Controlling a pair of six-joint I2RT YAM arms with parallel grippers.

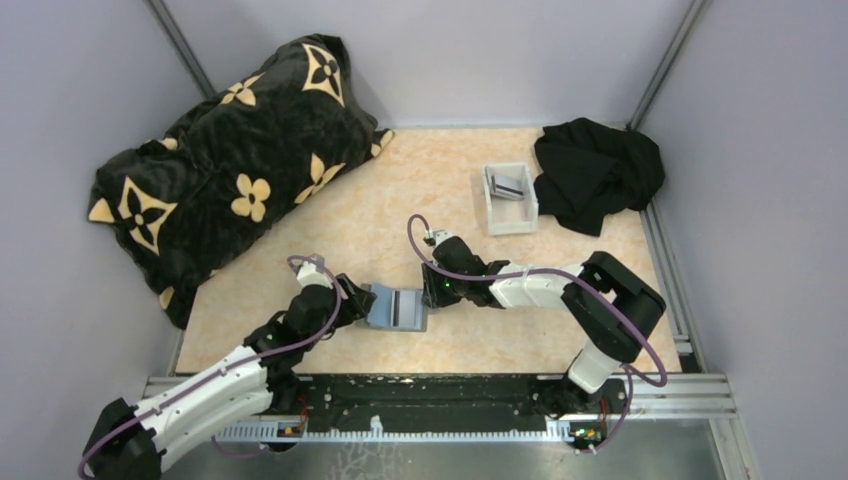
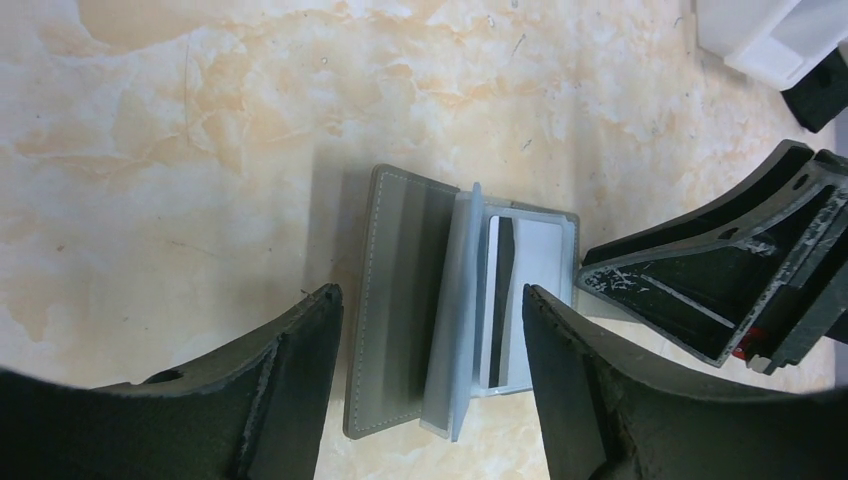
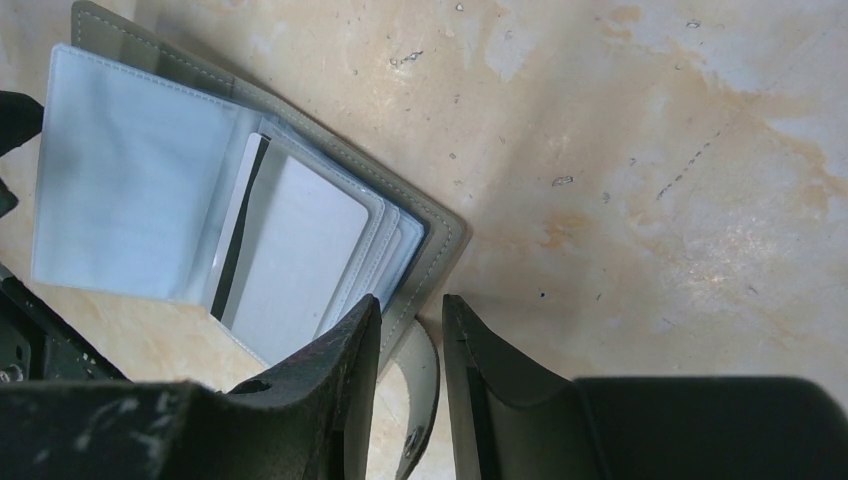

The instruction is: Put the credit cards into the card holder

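Note:
The grey card holder (image 1: 421, 324) lies spread open on the table between my two grippers. In its right half, a white card with a black stripe (image 3: 300, 235) lies in a clear sleeve. A bluish sleeve page (image 2: 460, 300) stands raised between the open fingers of my left gripper, without either finger gripping it. My right gripper is open at the holder's right edge. Its gap is narrower, and a curved grey strap (image 3: 424, 375) shows in it. More cards (image 1: 507, 187) lie in the white box (image 1: 513, 228).
A black cloth (image 1: 597, 172) lies beside the box at the back right. A large dark patterned cushion (image 1: 235, 165) fills the back left. Between cushion and box the table is bare, as is its front right part.

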